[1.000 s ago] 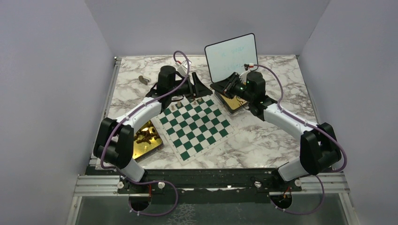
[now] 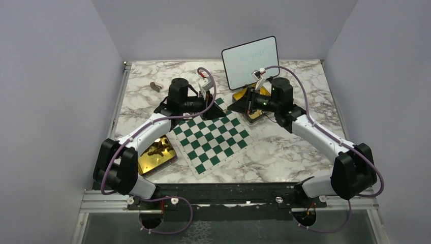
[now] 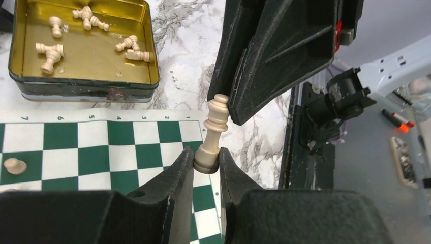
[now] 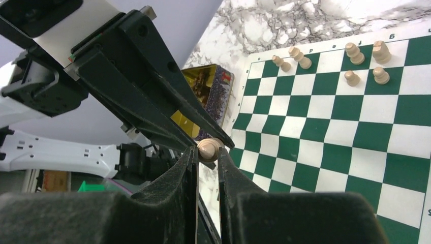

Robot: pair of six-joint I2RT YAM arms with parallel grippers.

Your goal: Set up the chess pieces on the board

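Observation:
A tall cream chess piece is held between both grippers above the board. My left gripper is shut on its base, and my right gripper is shut on its other end, as both wrist views show. The green-and-white board lies below, numbered along its edges. Several cream pieces stand near one edge in the right wrist view, among them a pawn.
A gold tin of loose cream pieces lies beside the board. Another tin with dark pieces is at the front left. A whiteboard leans at the back. Marble, bare but for a small brown object at the back left, surrounds these.
Both grippers have moved slightly towards the front of the table and stand close together over the board. The arms' elbows have shifted too.

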